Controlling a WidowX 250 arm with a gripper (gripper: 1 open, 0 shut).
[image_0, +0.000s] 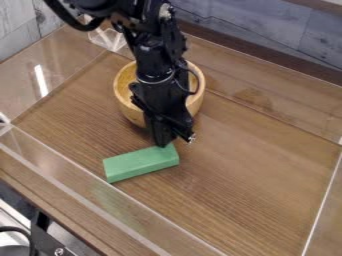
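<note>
A black robot arm reaches down from the top centre to my gripper (166, 138), whose tips are at the back right end of a green rectangular block (136, 166) lying on the wooden table. The gripper looks shut; I cannot see clearly whether anything is between its fingertips. Behind the arm sits a yellow bowl (126, 88), partly hidden by it.
The wooden table (254, 180) is clear to the right and front of the block. A pale wall (267, 35) runs along the back. The table's left edge has pale rails, with dark cables beyond at the lower left.
</note>
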